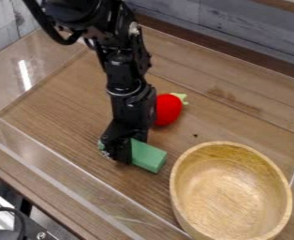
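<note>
The black robot arm reaches down over the middle of the table, its gripper (122, 148) low at a green block (147, 158). The gripper is shut on the block, whose left part is largely hidden by the fingers. A red tomato-like object (168, 111) with a pale green top lies behind the gripper to the right, partly hidden by the arm.
A large pale yellow bowl (231, 195) stands at the front right, close to the green block. The wooden table (56, 122) is clear on the left and at the back, with a clear edge strip along the left front and cables at the lower left.
</note>
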